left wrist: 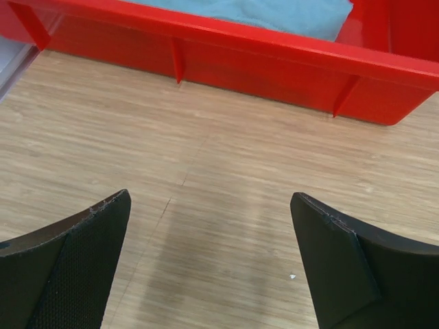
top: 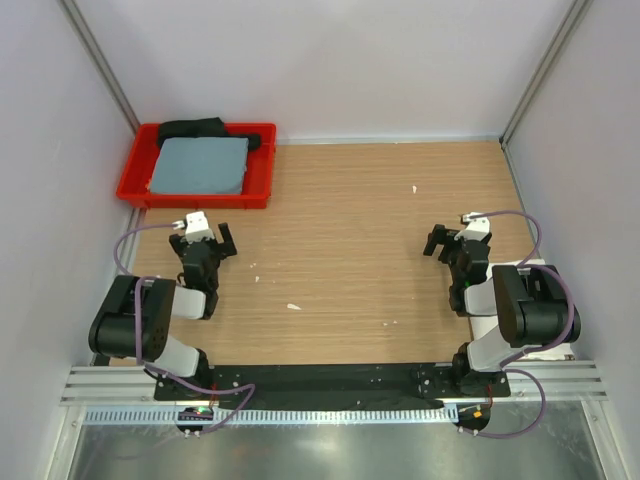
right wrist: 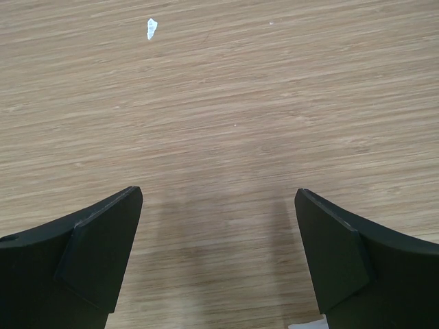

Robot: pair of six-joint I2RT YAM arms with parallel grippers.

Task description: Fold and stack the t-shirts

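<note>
A light blue-grey folded cloth (top: pixel 199 166), which looks like a folded t shirt, lies flat in the red bin (top: pixel 262 190) at the back left. Behind it in the bin is a dark bundled cloth (top: pixel 192 128). My left gripper (top: pixel 202 239) is open over the bare table just in front of the bin; the left wrist view shows the blue cloth (left wrist: pixel 274 15) beyond the bin's front wall. On the right side, my right gripper (top: pixel 457 241) also stands open, with only bare wood below its fingers (right wrist: pixel 103 257). No shirt lies spread in the middle.
A white flat item (top: pixel 483 326) lies under the right arm, mostly hidden; I cannot tell what it is. The wooden table (top: pixel 330 230) between the arms is clear but for small white scraps (top: pixel 293 307). Walls close in the left, right and back.
</note>
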